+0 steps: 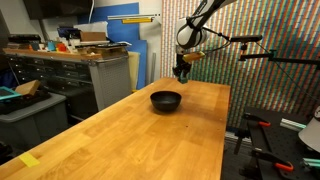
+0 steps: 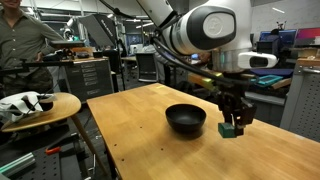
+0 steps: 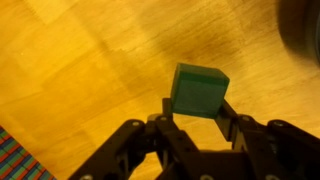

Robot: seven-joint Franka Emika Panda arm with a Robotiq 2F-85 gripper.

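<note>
A small green block (image 3: 199,90) with a lighter green top sits between the fingertips of my gripper, which is shut on it. In exterior view 2 the green block (image 2: 229,130) hangs under the gripper (image 2: 236,112), above the wooden table and to the right of a black bowl (image 2: 186,118). The bowl (image 1: 166,100) stands upright on the table in exterior view 1, nearer the camera than the gripper (image 1: 183,76). Only the bowl's dark edge (image 3: 312,30) enters the wrist view, at the upper right. The inside of the bowl is dark and looks empty.
The wooden table (image 1: 110,140) is broad and mostly bare. A striped cloth or mat (image 3: 18,158) shows at the lower left of the wrist view. A workbench with drawers (image 1: 60,75) stands behind the table.
</note>
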